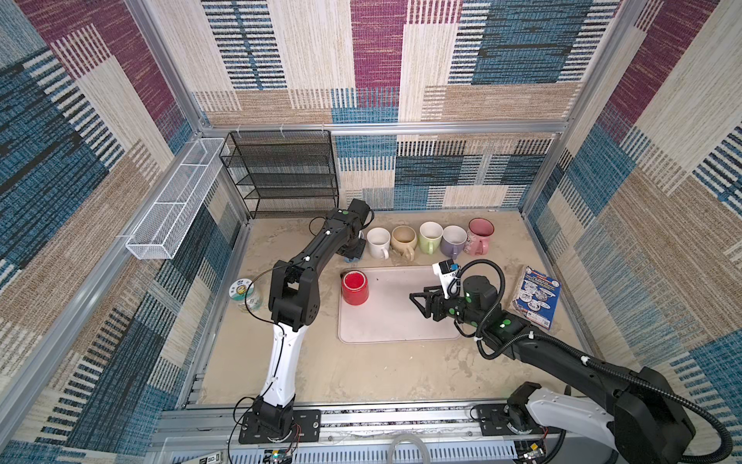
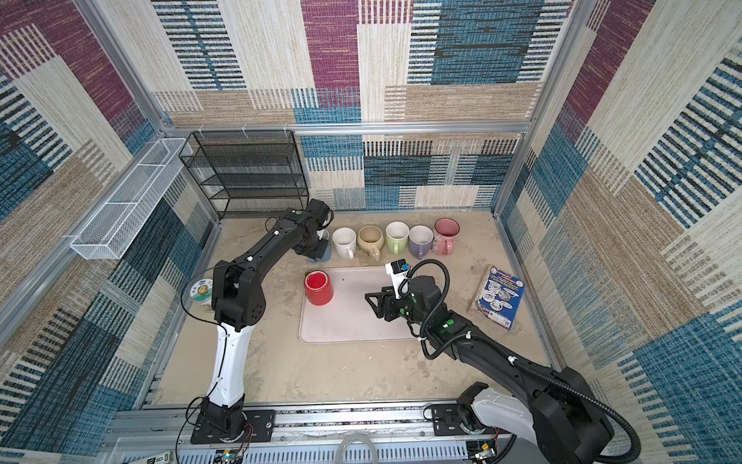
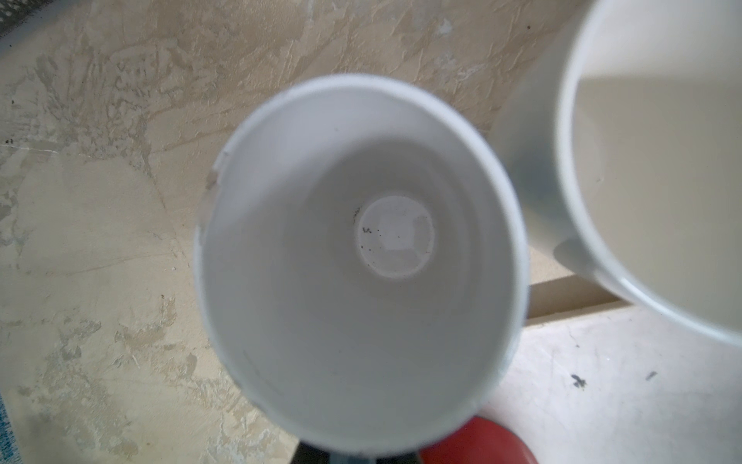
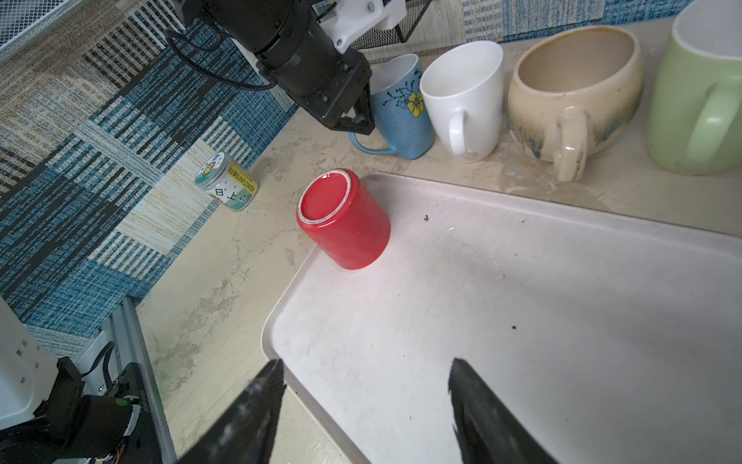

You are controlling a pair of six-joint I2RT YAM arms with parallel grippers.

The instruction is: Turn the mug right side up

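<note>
My left gripper is shut on a blue mug with a yellow flower (image 4: pixel 408 100). This mug is mouth up and slightly tilted, at the left end of the back row, close beside the white mug (image 4: pixel 463 100). Its white inside (image 3: pixel 386 317) fills the middle of the left wrist view and hides most of the fingers. The red mug (image 4: pixel 348 220) is upside down, base up, on the back left corner of the pale tray (image 4: pixel 494 309). Over the tray's right part, my right gripper stands open and empty.
The tan (image 1: pixel 403 239), green (image 1: pixel 430 236), purple (image 1: pixel 454 241) and pink (image 1: pixel 480 234) mugs continue the row. A can (image 4: pixel 226 181) stands at left, a box (image 1: pixel 535 296) at right. Behind is a black wire rack (image 1: pixel 282 170). The tray's middle and front table are clear.
</note>
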